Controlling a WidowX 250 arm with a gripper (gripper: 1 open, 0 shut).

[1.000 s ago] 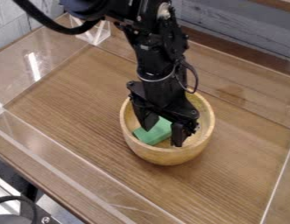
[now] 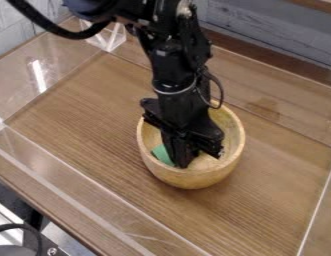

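Observation:
The black gripper (image 2: 179, 145) hangs from the arm into a light wooden bowl (image 2: 195, 174) at the middle of the view. A green object (image 2: 162, 154) lies in the bowl, mostly hidden behind the gripper. Whether the fingers are open or closed on it cannot be seen.
The bowl stands on a wooden table (image 2: 88, 150), with wide bare areas to the left and right. A pale wall runs along the back, and black cables lie at the lower left.
Over the last second the gripper has come lower into the bowl, covering more of the green object. The bowl stays in about the same place.

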